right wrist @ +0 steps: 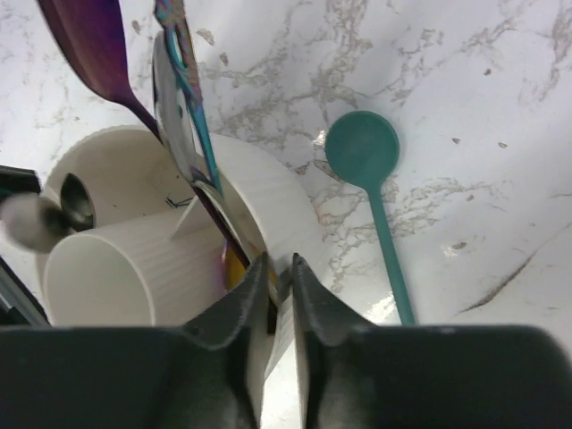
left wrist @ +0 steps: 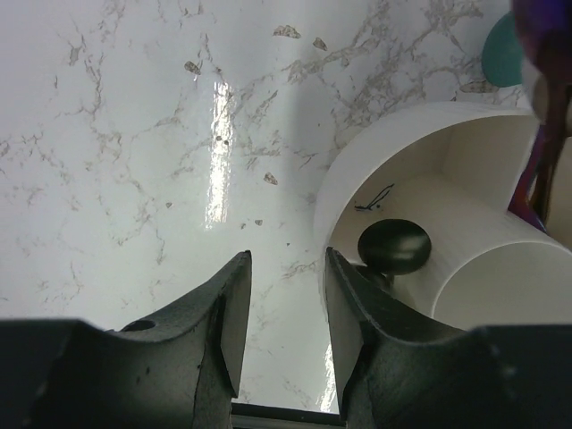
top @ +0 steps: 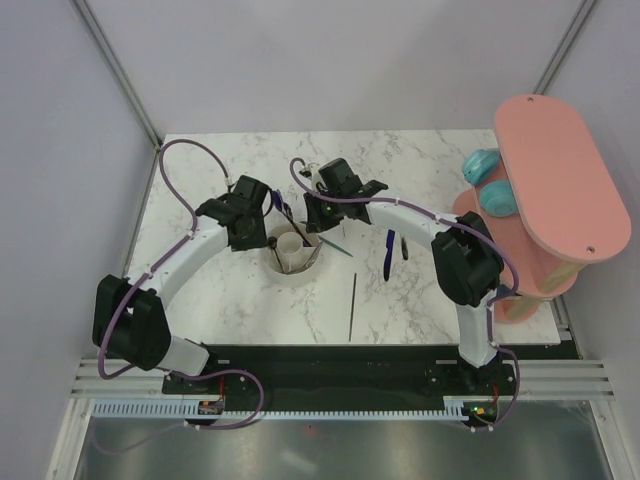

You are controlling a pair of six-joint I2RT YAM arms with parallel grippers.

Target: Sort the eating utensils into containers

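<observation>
A round white divided container (top: 292,270) stands between my two grippers, with an inner cup and several utensils in it. A purple spoon (right wrist: 89,36) leans out at the back, beside other handles; a dark spoon (left wrist: 393,246) lies in the left compartment. My left gripper is part open at the container's left side, the wall close to its right finger, nothing held between. My right gripper has its fingers close together astride the right wall; whether they press on it I cannot tell. A teal spoon (right wrist: 362,147) lies on the table beside the container.
To the right on the marble table (top: 250,320) lie a dark blue utensil (top: 388,255), a short dark one (top: 404,247) and a thin one (top: 351,310). A pink rack (top: 560,160) with teal bowls (top: 497,198) fills the right edge. The left and front table are clear.
</observation>
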